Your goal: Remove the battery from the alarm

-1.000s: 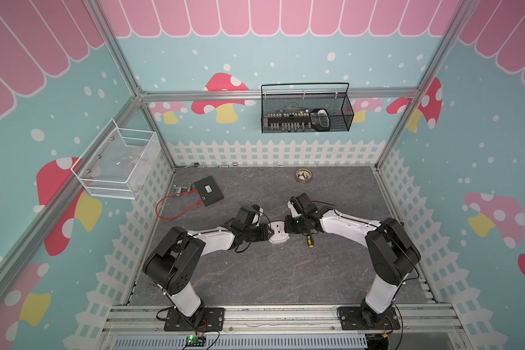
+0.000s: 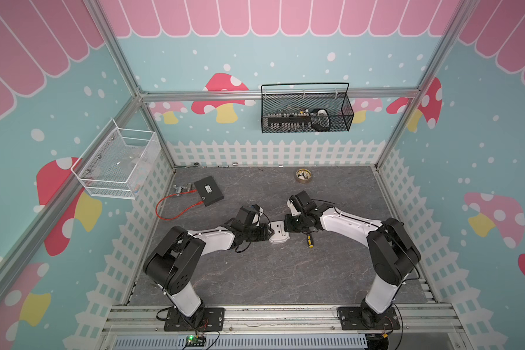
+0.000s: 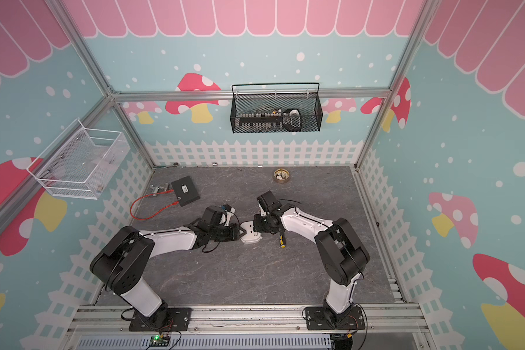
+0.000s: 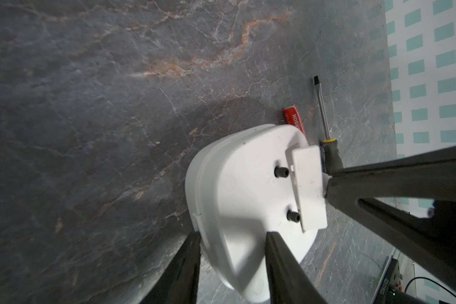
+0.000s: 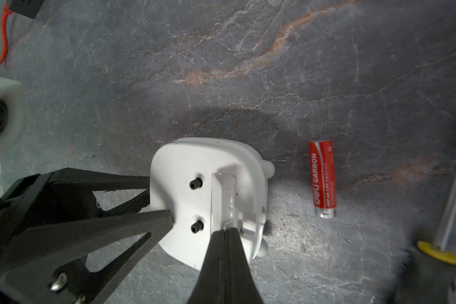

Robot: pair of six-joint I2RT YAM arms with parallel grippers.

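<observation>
The white alarm (image 5: 182,197) is held by its edge in my left gripper, its slim battery compartment (image 5: 228,197) showing empty in the right wrist view. A red battery (image 5: 321,174) lies loose on the table beside it. My left gripper stands part open at the alarm's rounded end, fingertips either side of its edge. My right gripper is shut over the compartment, with nothing visible between its fingers.
A screwdriver (image 5: 438,250) lies right of the battery. A dark box (image 2: 207,186) with red cable is at back left, a round tin (image 2: 303,175) at back centre. The front of the table is clear.
My right gripper has shifted very slightly over the alarm. Little else has visibly changed.
</observation>
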